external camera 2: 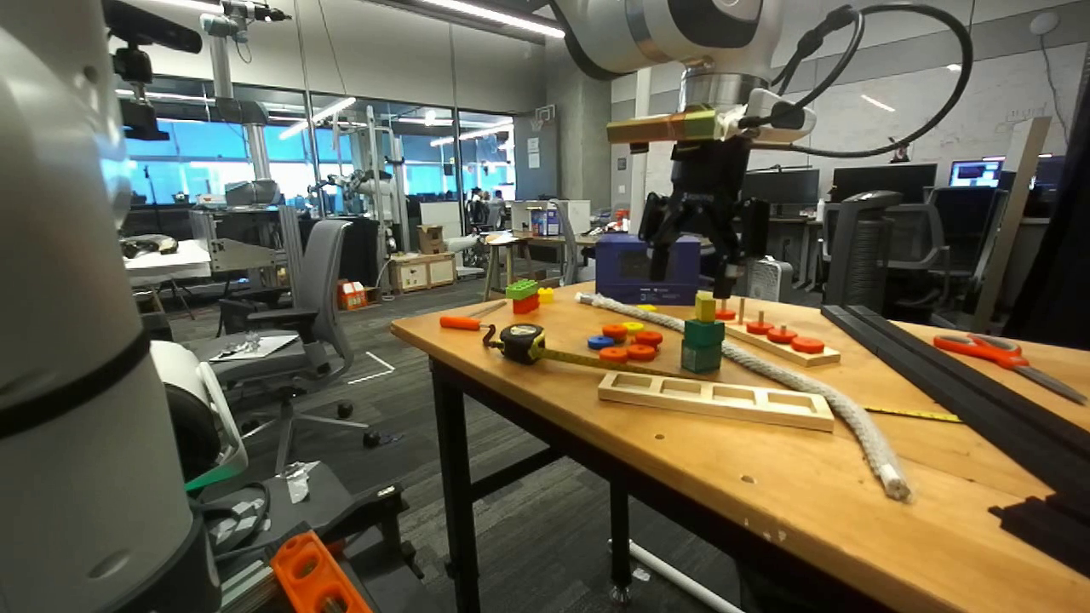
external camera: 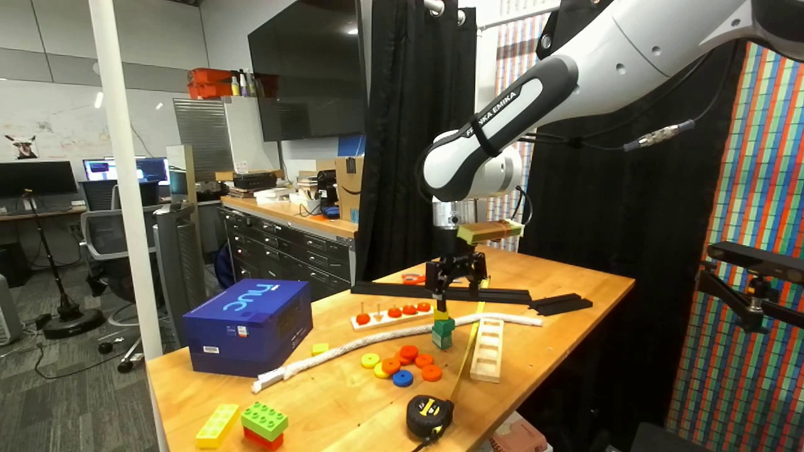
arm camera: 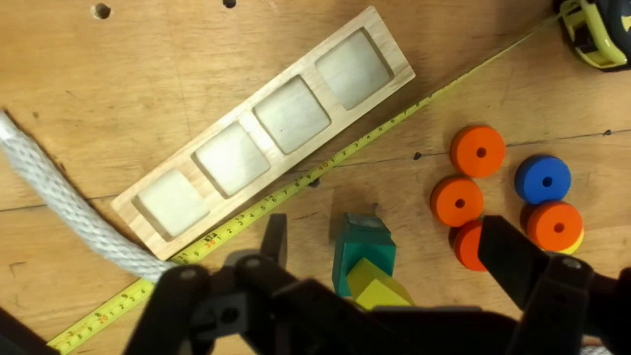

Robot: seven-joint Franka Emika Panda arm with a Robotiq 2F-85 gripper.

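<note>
Two green blocks (external camera 2: pixel 702 346) are stacked on the table, and a small yellow block (external camera 2: pixel 705 306) tops them. My gripper (external camera 2: pixel 694 276) is open, pointing down, with its fingers spread above the stack and nothing held. Seen from the wrist, the yellow block (arm camera: pixel 376 286) and the green blocks (arm camera: pixel 378 248) lie in the gap between the two fingers, partly covered by the gripper body. In exterior view 1 the gripper (external camera: pixel 454 292) stands just over the stack, one finger overlapping the yellow block (external camera: pixel 441 315). Whether a finger touches it cannot be told there.
A wooden tray with square pockets (arm camera: pixel 251 106), a tape measure (external camera: pixel 429 415) with its blade out, and a white rope (external camera 2: pixel 863 419) surround the stack. Orange, blue and yellow discs (arm camera: pixel 477 151) lie close by. A pegged board (external camera 2: pixel 792 352) and blue box (external camera: pixel 245 324) stand farther off.
</note>
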